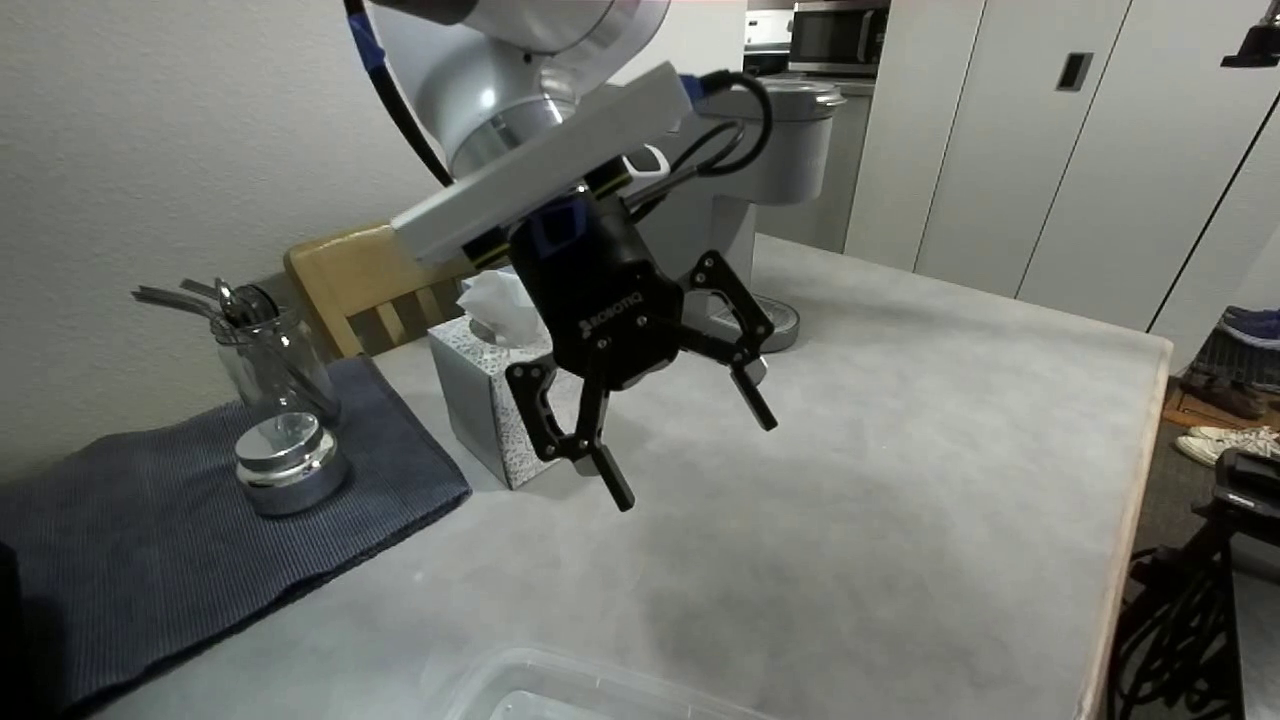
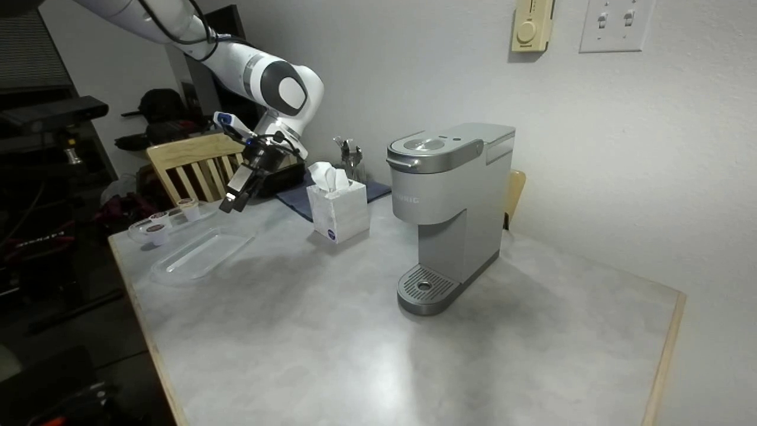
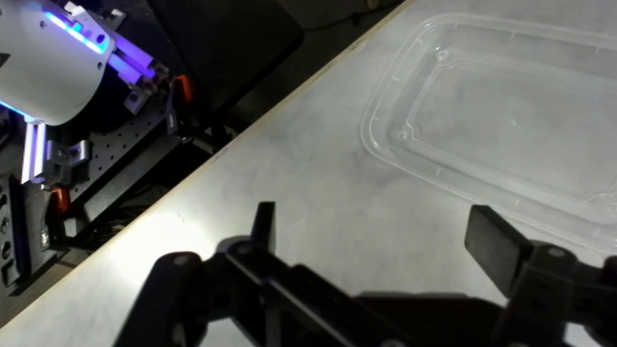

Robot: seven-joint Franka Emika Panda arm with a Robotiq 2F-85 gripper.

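My gripper [image 1: 699,468] hangs above the table with its fingers spread wide and nothing between them. In the wrist view the same gripper stands open over bare tabletop, clear of the transparent lid or tray [image 3: 509,115] to its upper right. That clear tray [image 2: 202,255] lies flat toward the left of the table in the second exterior view. A grey coffee maker [image 2: 454,213] stands upright with its lid down. Several small coffee pods [image 2: 157,233] sit at the table's far left, in or beside a clear container.
A tissue box [image 1: 486,402] stands just behind the gripper in the first exterior view. On the dark blue mat [image 1: 132,540] are a silver-lidded jar [image 1: 289,462] and a glass of utensils [image 1: 276,360]. The table's middle and right are free.
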